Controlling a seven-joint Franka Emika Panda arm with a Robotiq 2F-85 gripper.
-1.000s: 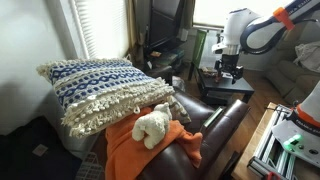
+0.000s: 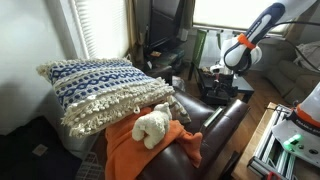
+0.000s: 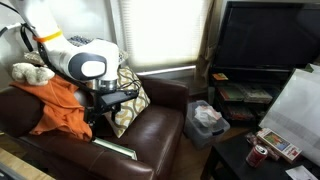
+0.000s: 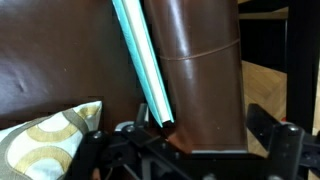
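Open and empty, my gripper hangs above the brown leather couch. In the wrist view its fingers spread wide along the bottom, over the couch leather. A slim, pale teal book-like object lies on the couch ahead of the gripper, its near end close to the left finger. The same slim object shows on the seat in exterior view 2, below and apart from the gripper. An orange cloth drapes over the couch, with a white plush toy on top.
A blue-and-white fringed pillow rests at the left, and a patterned cushion is close to the fingers. Beyond the couch stand a clear plastic bin and a dark table carrying a red can.
Over the last second, the arm has swung lower and the gripper has come down in exterior view 1. The couch items stay where they were.
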